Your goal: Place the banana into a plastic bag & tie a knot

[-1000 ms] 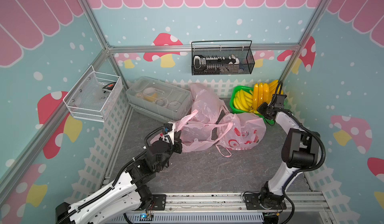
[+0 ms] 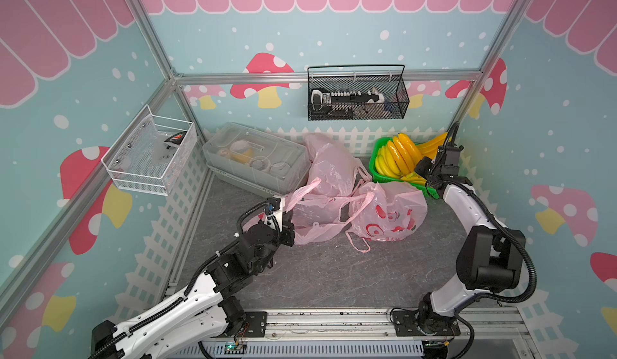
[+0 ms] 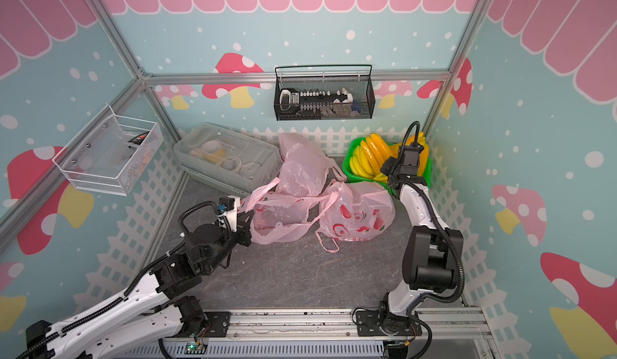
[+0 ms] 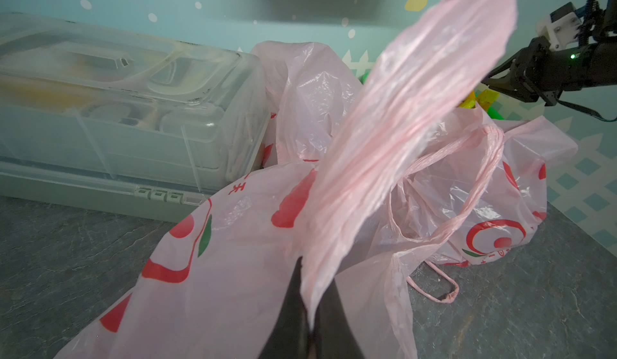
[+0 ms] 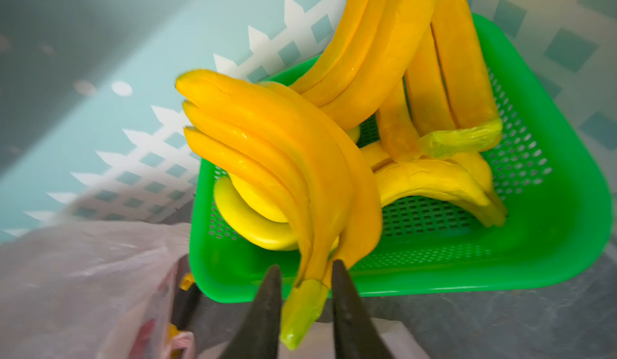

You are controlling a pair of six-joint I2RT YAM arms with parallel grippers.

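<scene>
My left gripper is shut on a twisted handle (image 4: 385,140) of the pink plastic bag (image 2: 321,212), which lies open-mouthed on the table. In the right wrist view, a yellow banana bunch (image 5: 321,185) rests on other bananas at the left of the green basket (image 5: 565,256), its stem hanging past the rim. That stem (image 5: 303,310) lies between the parted fingers of my right gripper. A slim gap shows beside the stem, so the fingers are not closed tight. More bananas (image 5: 398,57) lie behind.
Two other pink bags, one at the back (image 2: 331,163) and one with red print (image 2: 388,211), stand between the open bag and the basket. A clear lidded box (image 2: 257,156) sits at the back left. The front table is clear.
The banana bunch by my right gripper has tipped and shifted left in the basket. The right arm has moved slightly rightward over the last second. The left arm is almost still.
</scene>
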